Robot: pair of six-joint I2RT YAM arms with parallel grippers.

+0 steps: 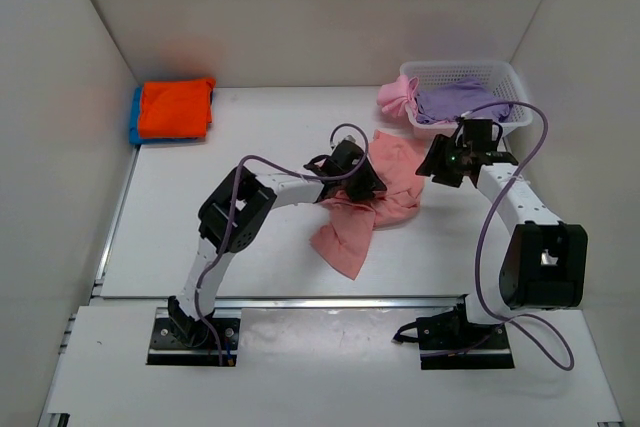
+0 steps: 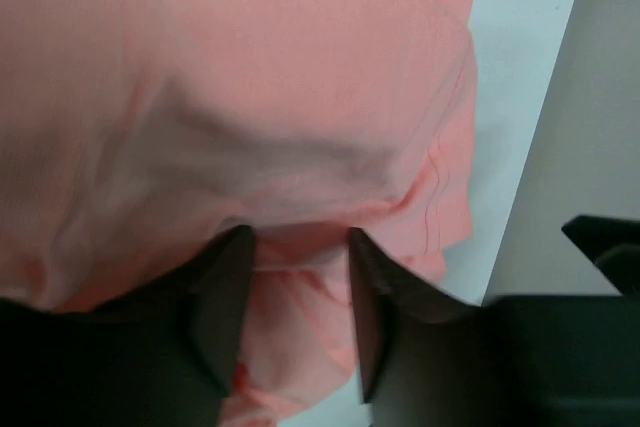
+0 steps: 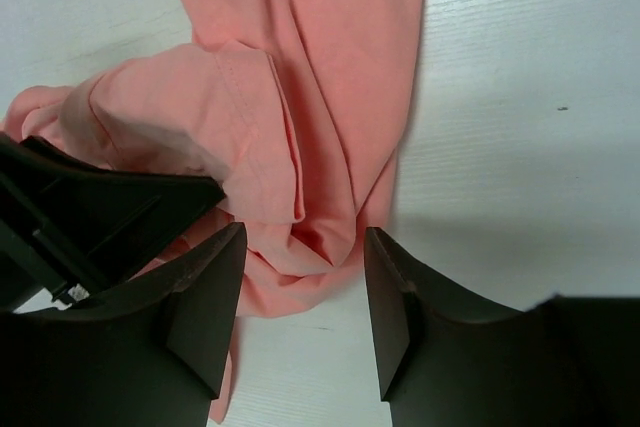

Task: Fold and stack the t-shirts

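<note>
A pink t shirt (image 1: 348,237) lies crumpled near the middle of the table. Down at its folds is my left gripper (image 1: 374,187); in the left wrist view its fingers (image 2: 228,292) stand part open with pink cloth (image 2: 300,242) between and beyond them. Whether they grip any cloth does not show. My right gripper (image 1: 432,173) hovers at the shirt's right side, open and empty, the cloth lying beyond its fingertips in the right wrist view. At the back left a folded orange shirt (image 1: 176,109) rests on a blue one (image 1: 134,117).
A white basket (image 1: 520,112) at the back right holds a purple shirt (image 1: 455,99), with a pink cloth (image 1: 397,96) draped over its left corner. The left part of the table (image 1: 200,207) is bare except for the folded shirts at the back. Walls close in on the back and sides.
</note>
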